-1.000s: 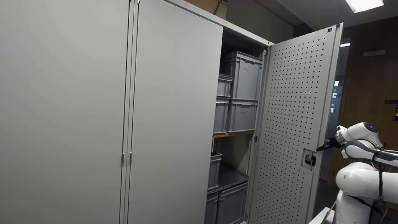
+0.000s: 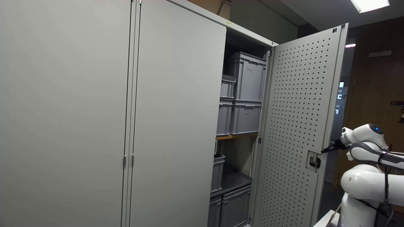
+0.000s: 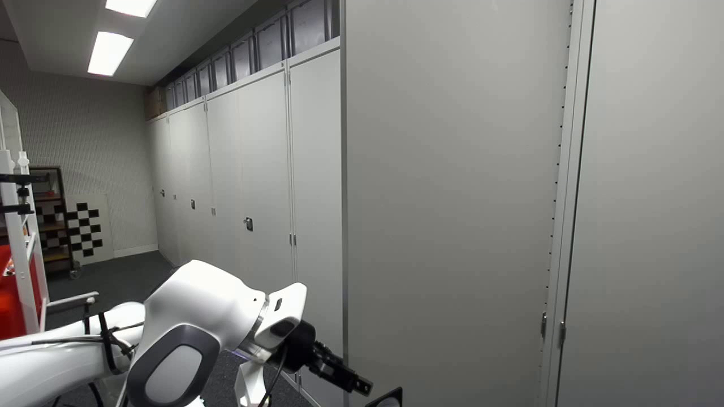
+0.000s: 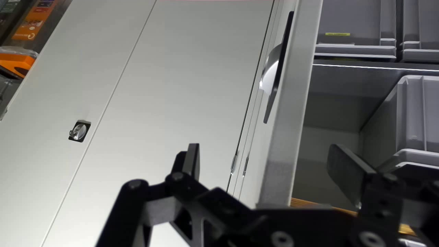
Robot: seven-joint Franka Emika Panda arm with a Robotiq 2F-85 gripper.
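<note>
The right cabinet door stands swung open, its perforated inner side showing. Near its free edge sits a recessed latch. Close to that edge, at about latch height, is my gripper. In the wrist view my gripper is open, one finger on each side of the door edge. A black handle plate with a rounded silver lever stands on the door's outer face, farther along the edge. Whether a finger touches the door cannot be told.
Grey bins stand on shelves inside the cabinet. The neighbouring door is closed. Further closed cabinets line the wall behind the arm. Dark floor lies clear beside them.
</note>
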